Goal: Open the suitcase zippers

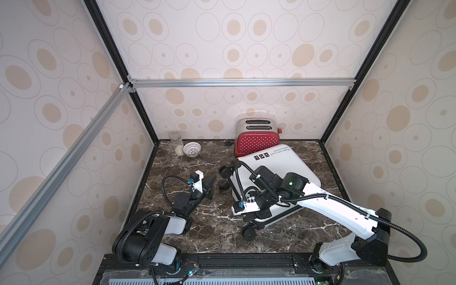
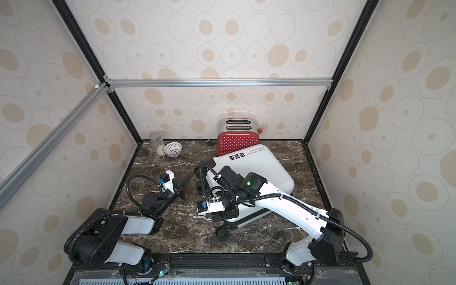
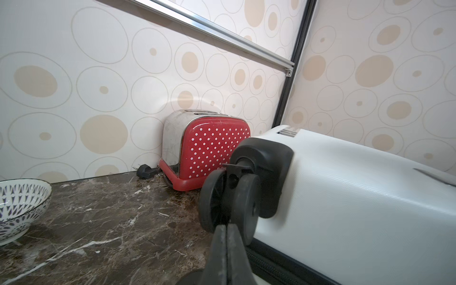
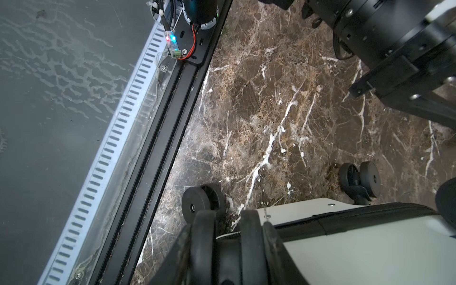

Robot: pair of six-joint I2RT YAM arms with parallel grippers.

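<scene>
The white suitcase (image 1: 299,163) lies flat with its wheels toward the left, turned at an angle on the counter. Its dark zipper band runs along the side, and in the right wrist view the band (image 4: 308,227) leads to my right gripper. That gripper is shut around a dark part at the suitcase's edge, close to a black wheel (image 4: 194,204); no zipper pull can be made out there. My left gripper is shut, its fingers meeting with nothing between, in front of the far wheel (image 3: 247,204).
Behind the suitcase a red dotted toaster (image 1: 256,142) stands against the back wall. A patterned bowl (image 1: 192,149) and a clear jar (image 1: 176,142) are at the back left. Counter is bare at front left and along the right side.
</scene>
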